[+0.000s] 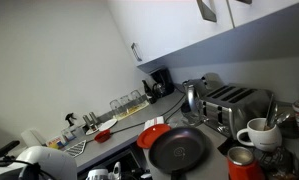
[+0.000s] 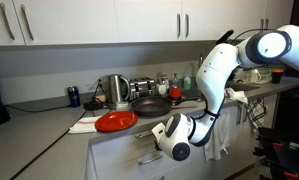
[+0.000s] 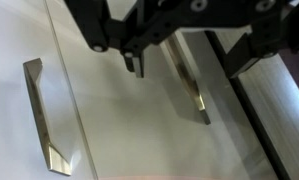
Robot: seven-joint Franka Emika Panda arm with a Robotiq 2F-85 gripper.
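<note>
In the wrist view my gripper faces pale drawer fronts, its dark fingers (image 3: pixel 140 38) apart with nothing visibly held. A metal bar handle (image 3: pixel 196 88) runs slantwise across the space between and below the fingers. Another bar handle (image 3: pixel 45 120) lies to the left, past a seam. Exterior view 2 shows the white arm (image 2: pixel 204 115) bent down in front of the drawers, its wrist close to a drawer handle (image 2: pixel 149 158). Whether the fingers touch any handle cannot be made out.
Above the drawers, a black pan (image 2: pixel 149 106) and a red plate (image 2: pixel 116 122) sit near the counter's front edge. A toaster (image 1: pixel 232 105), a white mug (image 1: pixel 261 134) and a red can (image 1: pixel 243 164) stand on the counter. Bare counter (image 2: pixel 44 140) lies at the left.
</note>
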